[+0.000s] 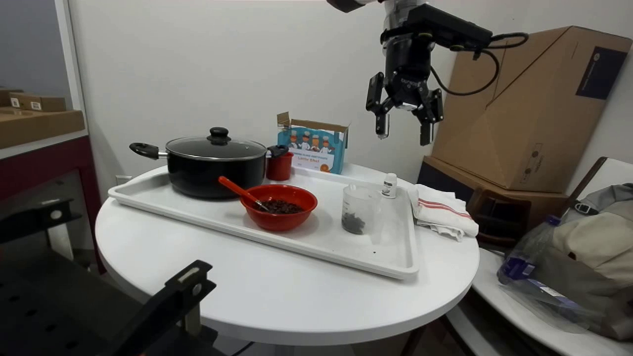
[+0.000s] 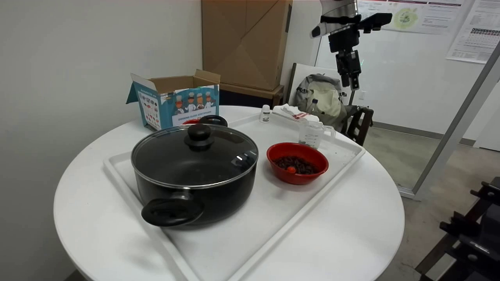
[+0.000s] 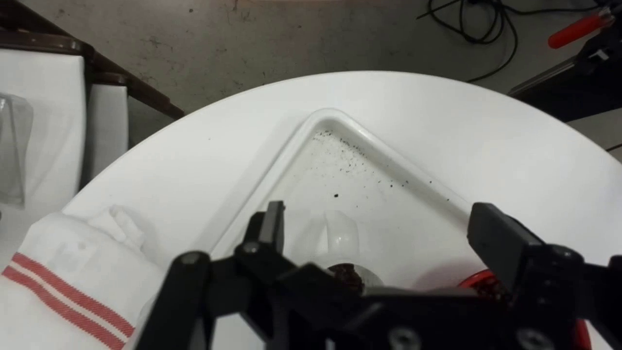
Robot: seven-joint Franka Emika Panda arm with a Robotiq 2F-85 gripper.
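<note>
High above the right end of the white tray [image 1: 380, 268] hangs my gripper [image 1: 404, 137], open and empty. On the tray stands a clear measuring cup [image 1: 360, 208] with dark bits at its bottom; in the wrist view its handle [image 3: 342, 236] shows between my fingers, well below them. Left of the cup sits a red bowl [image 1: 279, 220] of dark pieces, a red-handled spoon [image 1: 234, 187] leaning in it. A black lidded pot [image 2: 197, 187] occupies the tray's other end. A small white bottle [image 1: 389, 185] stands behind the cup.
A folded white towel with red stripes [image 1: 442, 210] lies beside the tray's right end. An opened blue box [image 2: 187, 100] and a red cup [image 1: 280, 166] are at the back. Dark crumbs [image 3: 350, 154] dot the tray's corner. The table's front [image 1: 261, 285] is bare.
</note>
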